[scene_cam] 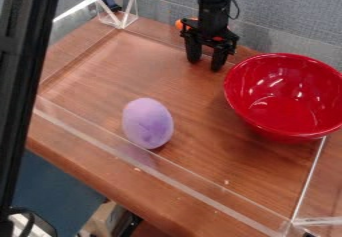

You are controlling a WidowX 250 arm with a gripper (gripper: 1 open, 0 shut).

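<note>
My black gripper [209, 53] hangs at the back of the wooden table, its fingers pointing down near the tabletop, with a small orange thing [182, 25] partly hidden behind it. I cannot tell whether it holds anything. A large red bowl [283, 93] sits at the right, just in front of and right of the gripper. A purple egg-shaped object [147, 123] lies front left of centre.
Clear plastic walls [209, 187] border the tabletop [107, 77]. A grey wall [287, 16] stands behind. The table around the purple object is free.
</note>
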